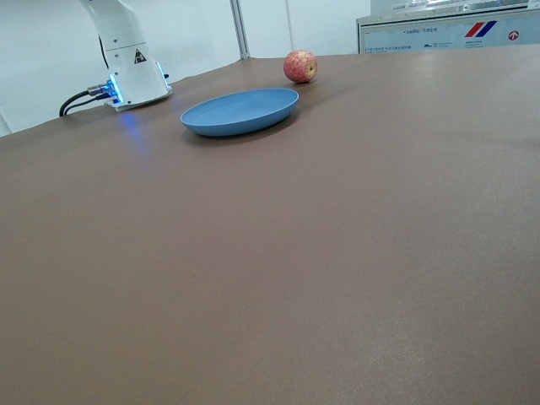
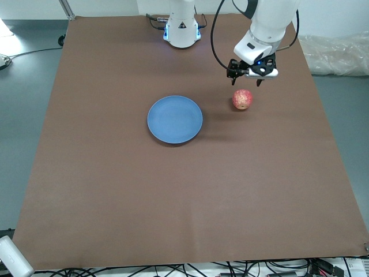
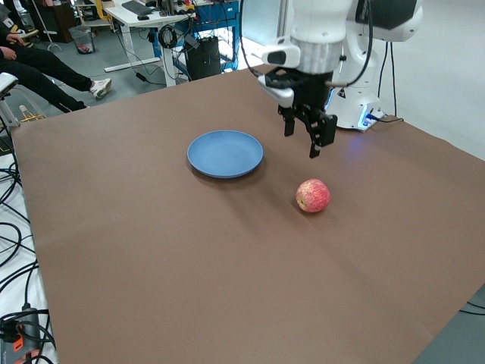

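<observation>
A red-and-pink apple [image 2: 242, 99] [image 1: 300, 67] [image 3: 313, 196] sits on the brown table, right of a round, empty blue plate [image 2: 174, 119] [image 1: 240, 112] [image 3: 225, 154] in the left view. My black gripper [image 2: 247, 81] [image 3: 301, 142] hangs from the white arm above and just behind the apple, apart from it, with two fingers spread and nothing visible between them. It does not show in the top view.
The white arm base [image 2: 181, 32] [image 1: 137, 80] with cables stands at the table's back edge. The rest of the brown tabletop [image 2: 190, 196] is clear. A desk and a seated person are beyond it in the right view.
</observation>
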